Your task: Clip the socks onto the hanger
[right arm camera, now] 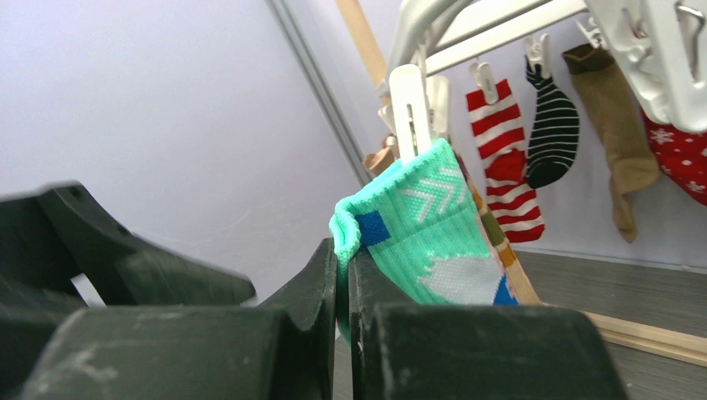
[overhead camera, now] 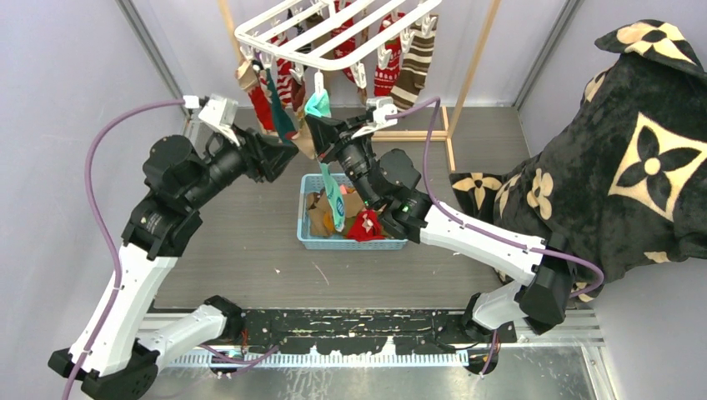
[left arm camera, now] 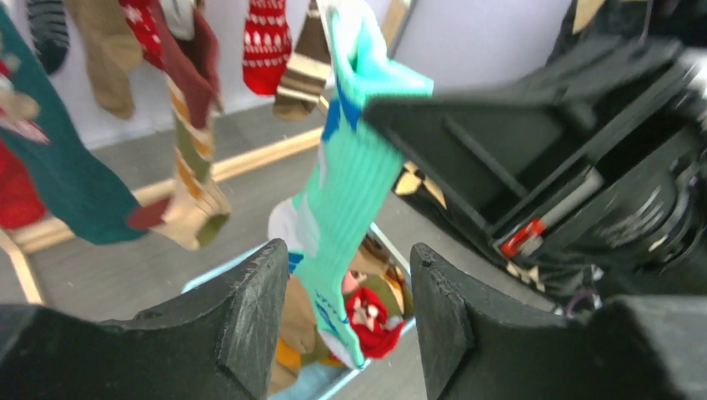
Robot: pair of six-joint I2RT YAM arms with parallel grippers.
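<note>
A mint-green sock (overhead camera: 332, 204) hangs at a white clip (right arm camera: 410, 108) on the front of the hanger (overhead camera: 338, 62); its top sits in that clip. My right gripper is shut on the sock's upper edge, just under the clip. My left gripper (overhead camera: 279, 157) is left of the sock; in the left wrist view its two fingers (left arm camera: 250, 325) stand apart, with the sock hanging beyond them and nothing held. Other socks, such as a teal one (left arm camera: 75, 167) and a striped one (right arm camera: 504, 158), hang from further clips.
A blue basket (overhead camera: 308, 243) of loose socks sits on the floor below the hanger. The wooden stand (overhead camera: 471, 58) frames the back. A black patterned cloth (overhead camera: 600, 167) fills the right side; bare floor lies at the front left.
</note>
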